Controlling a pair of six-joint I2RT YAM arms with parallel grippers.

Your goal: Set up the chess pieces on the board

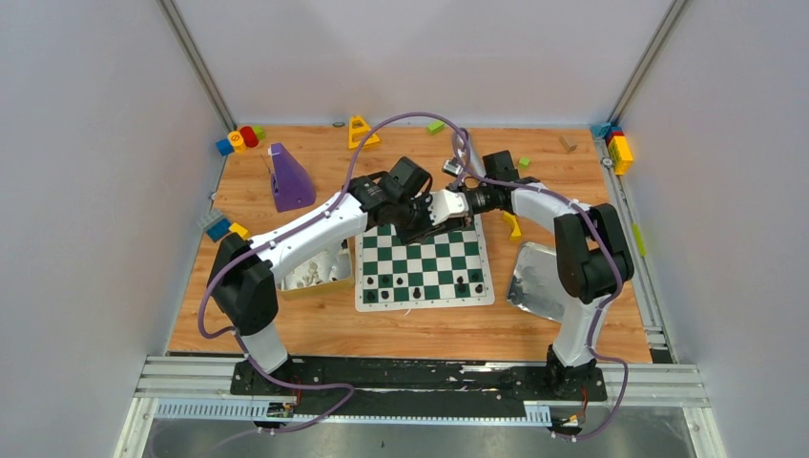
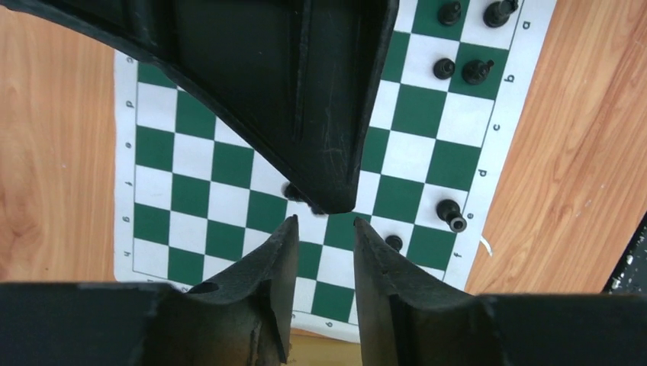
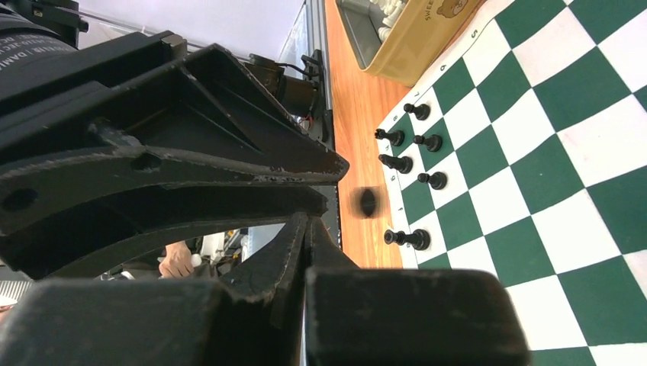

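Note:
The green-and-white chessboard (image 1: 427, 298) lies mid-table, with several black pieces standing along its near edge, including a tall piece (image 2: 450, 215) and two small ones by a corner. Both grippers meet over the board's far part. My left gripper is open, with a clear gap between its fingers. Across the left wrist view reaches my right gripper; its fingers are shut together, and nothing shows between them. A blurred dark shape (image 3: 368, 202) appears just beyond the left fingertips in the right wrist view. A dark blurred piece (image 2: 291, 192) is partly hidden by the right fingers.
A yellow box (image 1: 329, 287) of white pieces stands left of the board, under the left arm. On the right lies a silver tray (image 1: 539, 282). A purple block (image 1: 291, 181) and small coloured bricks sit farther back. The table's near strip is bare.

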